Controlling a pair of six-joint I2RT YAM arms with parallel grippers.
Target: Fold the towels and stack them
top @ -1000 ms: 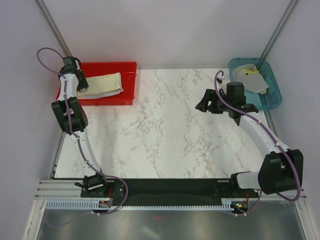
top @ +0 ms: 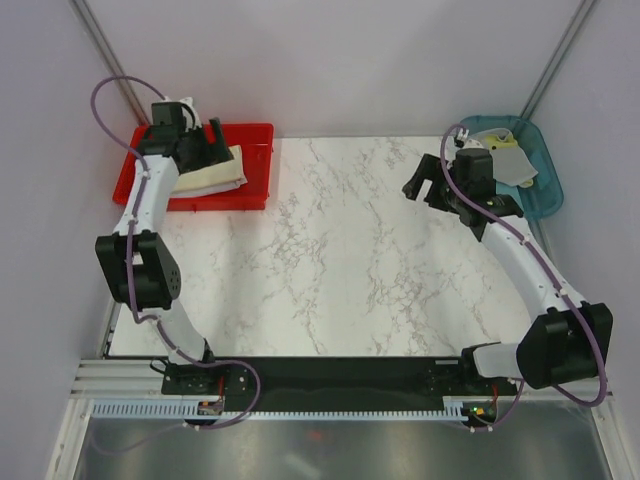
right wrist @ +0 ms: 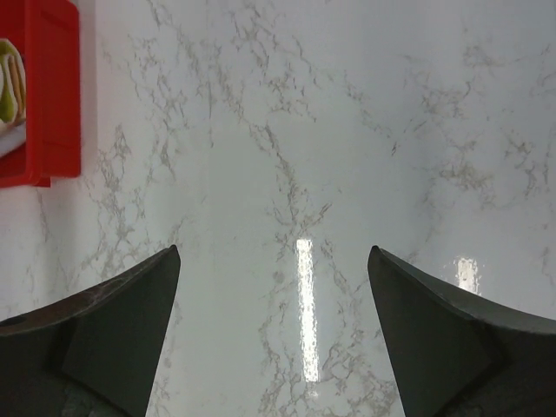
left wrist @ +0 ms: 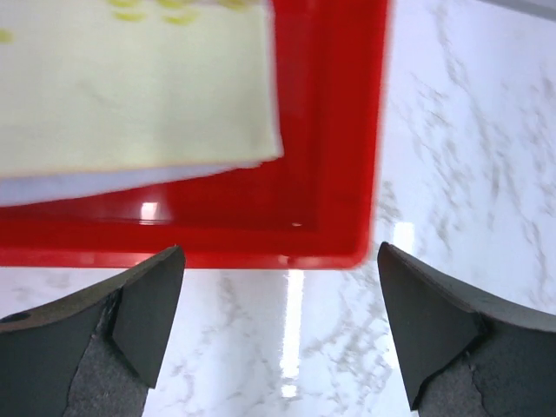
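Observation:
Folded cream towels (top: pixel 222 172) lie stacked in the red bin (top: pixel 259 165) at the back left of the top view. The left wrist view shows the upper towel (left wrist: pixel 174 113), cream with yellow marks, and a whiter layer (left wrist: pixel 130 182) under its edge. Over the bin, above the towels, my left gripper (top: pixel 206 142) is open and empty; its arm hides part of the stack. At the back right, a light grey towel with a yellow patch (top: pixel 509 164) rests in the blue-green bin (top: pixel 549 190). Left of that bin, above bare table, my right gripper (top: pixel 424 186) is open and empty.
The marbled white table (top: pixel 330 250) is clear through its middle, between the two bins. My right arm partly covers the blue-green bin's near left side. The red bin's corner (right wrist: pixel 61 130) shows at the left of the right wrist view.
My left gripper has moved right and looks larger, having risen from the left end of the towels. The right gripper has shifted slightly to the right. The towels look unmoved.

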